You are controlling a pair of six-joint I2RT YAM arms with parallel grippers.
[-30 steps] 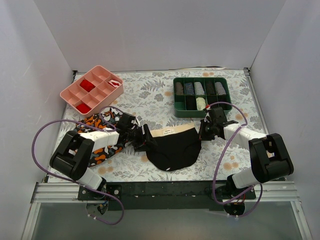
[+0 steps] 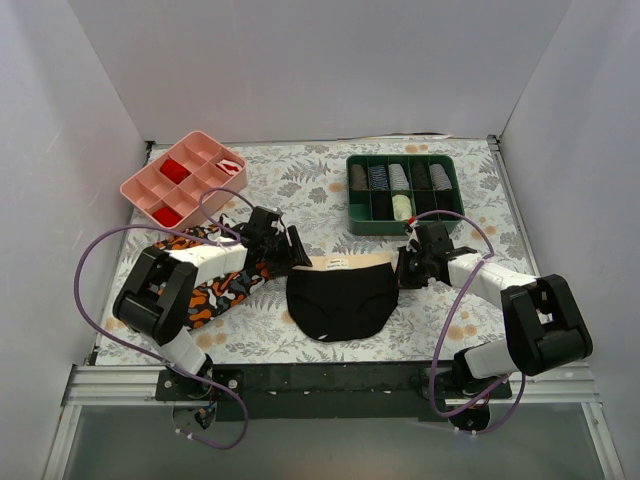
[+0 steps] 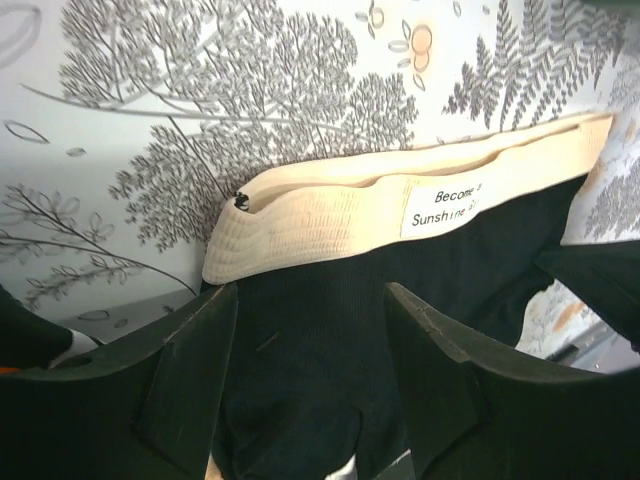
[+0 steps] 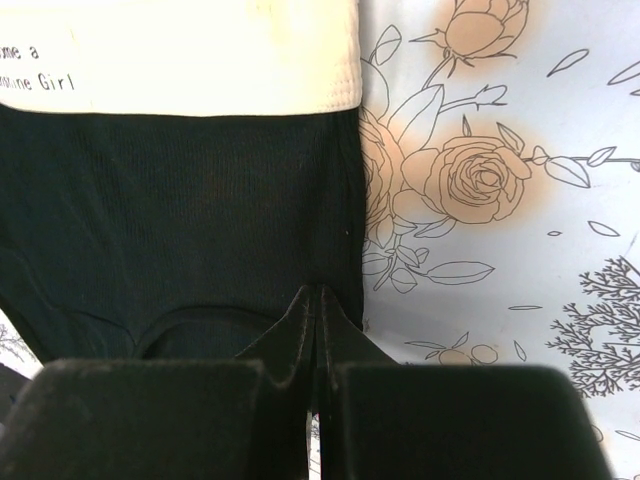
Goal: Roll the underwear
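Black underwear (image 2: 342, 302) with a cream waistband (image 2: 352, 262) lies spread on the floral cloth, waistband toward the back. A small printed label (image 3: 440, 206) shows on the band. At the left end of the waistband, my left gripper is open, its fingers apart above the black fabric with nothing seen gripped. My right gripper is shut at the right side edge of the underwear, just below the band. Its tips touch or nearly touch the black fabric; whether a thin fold is pinched there cannot be made out.
Behind the right arm stands a green divided box (image 2: 358, 222) holding several rolled items. A pink divided box (image 2: 140, 188) with red pieces is at the back left. Crumpled orange-and-black patterned fabric (image 2: 205, 300) lies under the left arm. Floral cloth (image 2: 290, 185) between the boxes is clear.
My left gripper has moved back from the underwear's left side to its waistband corner. The right gripper has shifted slightly forward and left, and the underwear lies a little further left.
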